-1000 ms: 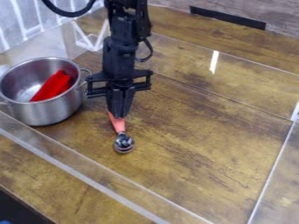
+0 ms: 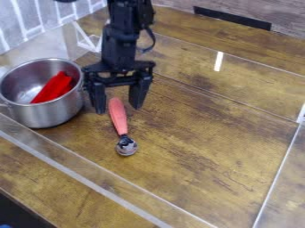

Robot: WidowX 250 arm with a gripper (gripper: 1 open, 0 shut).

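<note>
My gripper [image 2: 117,96] is open over the table, its two black fingers spread above and to either side of the upper end of a pink-handled utensil [image 2: 117,114] with a round metal head at its lower end. The utensil lies on the wooden table beside a steel pot [image 2: 37,114], which holds a red object [image 2: 53,87].
The right half of the wooden table [image 2: 220,134] is clear apart from a small white strip [image 2: 218,61] at the back and thin pale lines. The pot occupies the left side, near a pale edge.
The gripper is blurrier in view now and stands above the utensil's handle, more of which shows than a second ago. The pot and utensil look unmoved.
</note>
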